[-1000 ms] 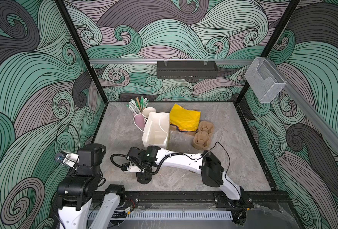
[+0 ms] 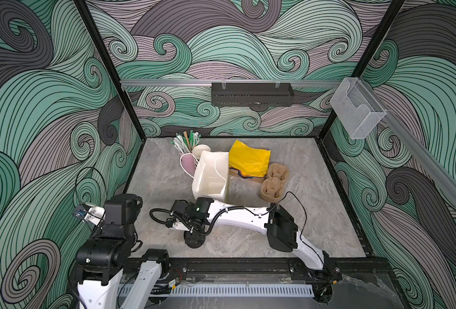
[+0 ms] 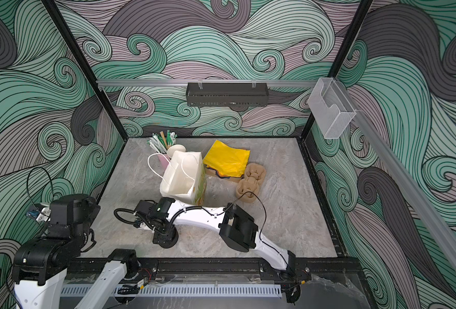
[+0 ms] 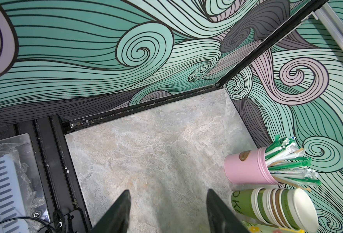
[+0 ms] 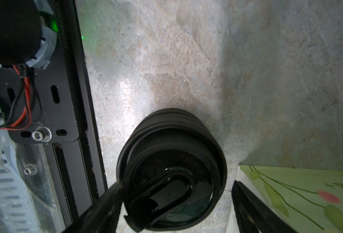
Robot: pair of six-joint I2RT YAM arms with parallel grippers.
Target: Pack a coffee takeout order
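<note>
In the right wrist view, a stack of black cup lids (image 5: 167, 155) stands on the table, its top lid showing a sip opening. My right gripper is part open, one finger on each side of the stack; a gap shows by the finger on the right, and contact on the left cannot be told. From above, the lids (image 2: 194, 239) are partly hidden under my right arm. Behind that arm stands an open white paper bag (image 2: 209, 175). My left gripper is open and empty, held off at the left side.
A pink cup of straws (image 4: 245, 167) and stacked paper cups (image 4: 245, 202) stand back left. Yellow cloth-like sheets (image 2: 251, 158) and a brown cup carrier (image 2: 274, 181) lie right of the bag. The table's right side is clear.
My right arm's elbow has shifted slightly left, while its wrist stays over the lids. The left arm, the bag and the lids look unmoved.
</note>
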